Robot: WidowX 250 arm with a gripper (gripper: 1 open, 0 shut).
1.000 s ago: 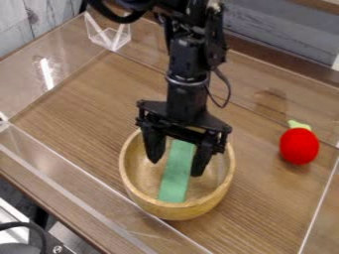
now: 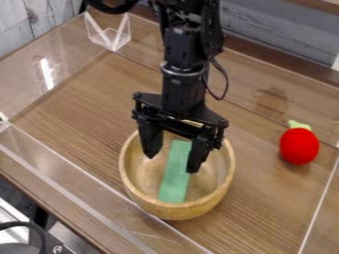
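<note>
My black gripper (image 2: 177, 139) hangs over a wooden bowl (image 2: 137, 187) in the middle of the table, its two fingers spread apart, one at each side of the bowl's inside. A green block (image 2: 173, 182) lies in the bowl below the gripper, with nothing seen held between the fingers.
A red round object (image 2: 299, 147) with a small green part behind it sits on the right of the table. A clear plastic object (image 2: 110, 30) stands at the back left. The left of the table is bare.
My gripper has risen a little over the last second, away from the green block, which stays in the bowl.
</note>
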